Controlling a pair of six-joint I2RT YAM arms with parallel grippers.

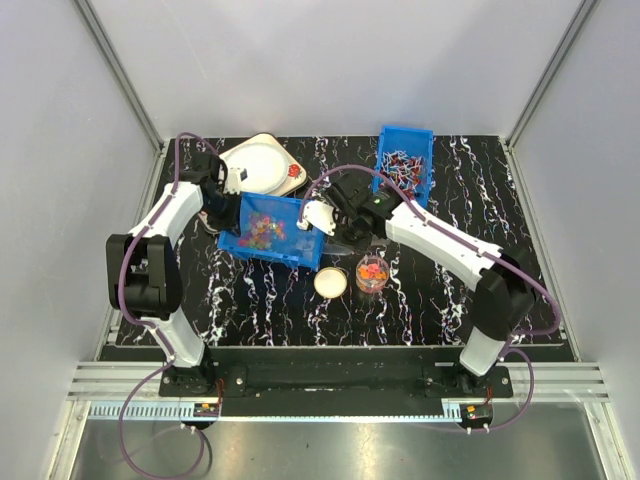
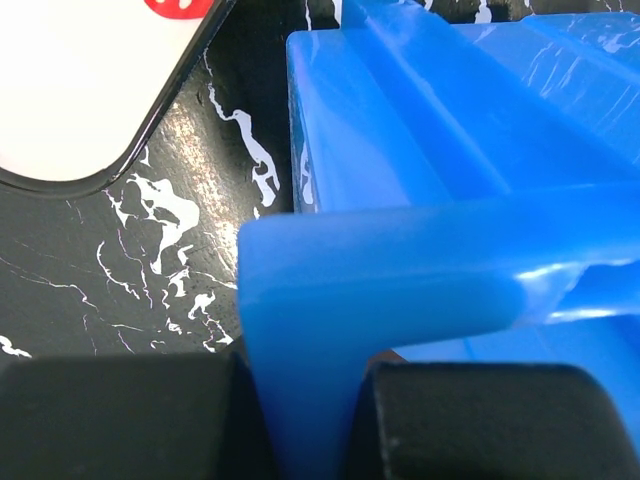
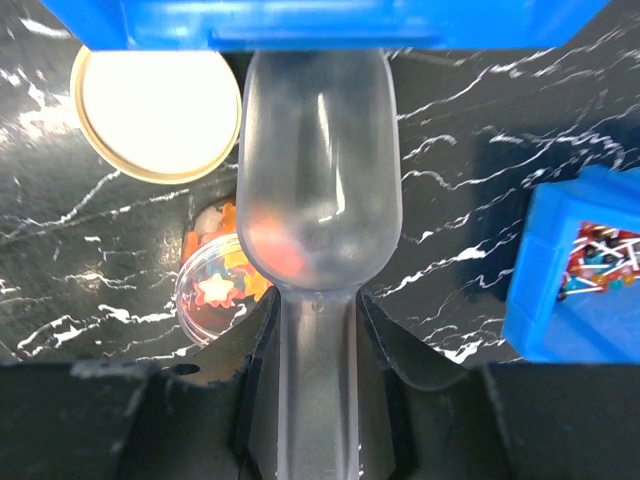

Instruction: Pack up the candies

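My left gripper is shut on the rim of a blue bin (image 2: 420, 270). In the top view that bin (image 1: 282, 200) has several colourful candies (image 1: 262, 231) toward its left part. My right gripper is shut on the handle of a clear scoop (image 3: 320, 150), just right of the bin. The scoop's bowl points toward the bin's blue edge (image 3: 330, 30). A reddish blur shows through the bowl near the jar; whether it lies inside I cannot tell. The round clear jar (image 1: 372, 275) holds orange and yellow star-shaped candies (image 3: 215, 290).
A pale round lid (image 1: 330, 282) lies left of the jar. At the back right is another blue bin (image 1: 405, 135) of wrapped candies (image 1: 402, 172). A white plate (image 1: 256, 166) on a tray (image 1: 285, 152) sits behind the first bin. The front of the table is clear.
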